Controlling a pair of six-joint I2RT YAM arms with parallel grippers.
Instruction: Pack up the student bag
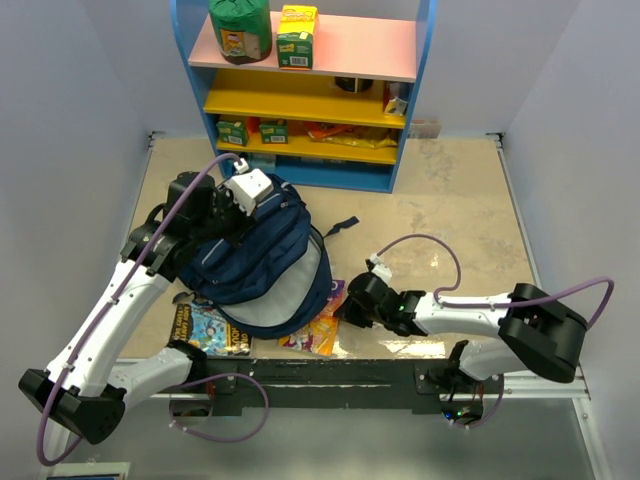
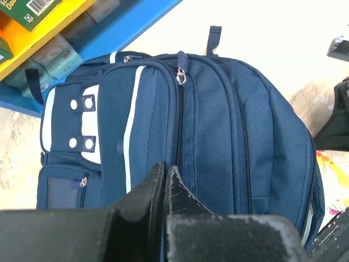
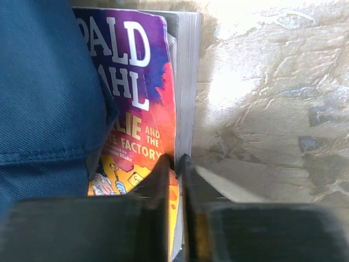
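The navy bag [image 1: 275, 250] lies on its side on the floor, its grey panel turned to the front right. My left gripper is shut on the bag's fabric beside a zipper; the pinched part is hidden behind the fingers. Partly under the bag's right edge is an orange and purple Roald Dahl book [image 3: 139, 103]. My right gripper is shut at the book's right edge, with the thin cover's edge between its fingers. A second, light-blue book [image 1: 210, 330] pokes out at the bag's lower left.
A blue shelf unit [image 1: 390, 165] with boxes and packets stands behind the bag. Open floor [image 1: 450, 215] stretches to the right. A dark front edge [image 1: 300, 375] runs just below the books.
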